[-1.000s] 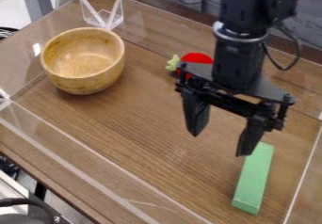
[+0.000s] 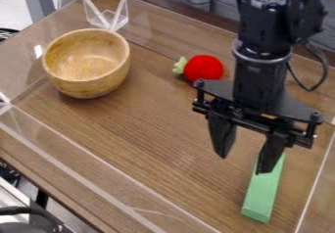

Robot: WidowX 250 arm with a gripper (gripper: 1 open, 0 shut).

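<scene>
The black gripper (image 2: 248,141) hangs over the right half of the wooden table, its two fingers spread apart with nothing visible between them. A green bar (image 2: 262,192) lies on the table below and just beyond the right finger. A red object (image 2: 203,68) with a small green part sits behind the gripper, to its upper left.
A wooden bowl (image 2: 82,64) stands at the left, with a clear plastic item at the back left near the table's edge. The front left and middle of the table (image 2: 118,159) are bare. Cables lie off the table at the left.
The gripper has shifted a little and now appears slightly tilted or turned, its fingers a bit farther from the camera's centre. The objects on the table have not moved.
</scene>
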